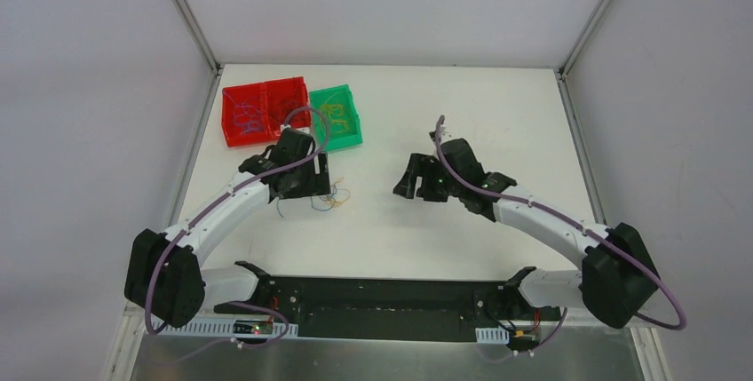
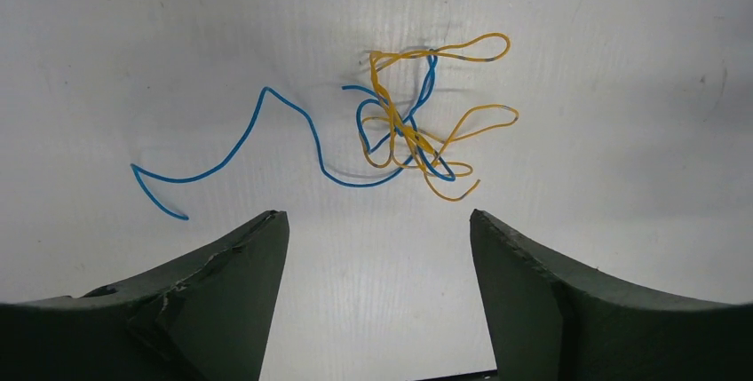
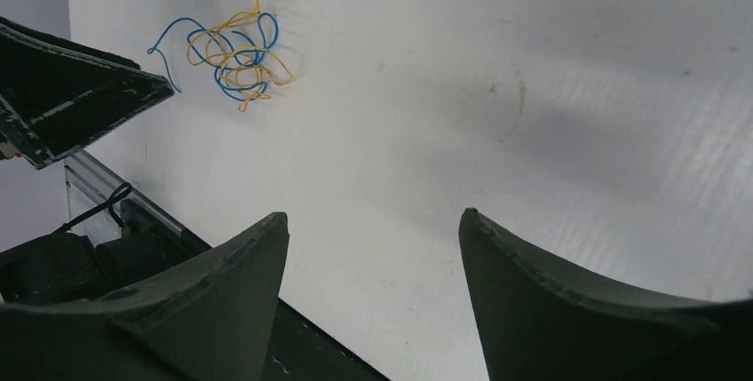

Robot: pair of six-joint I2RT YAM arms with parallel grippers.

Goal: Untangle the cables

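A tangle of yellow cable and blue cable lies on the white table, with one long blue end stretched out toward the left in the left wrist view. My left gripper hangs over the tangle, open, nothing between its fingers. My right gripper is open and empty over the table right of the tangle, which shows in the upper left of the right wrist view.
Red bins holding blue cables and a green bin holding yellow cables stand at the back left. The middle and right of the table are clear.
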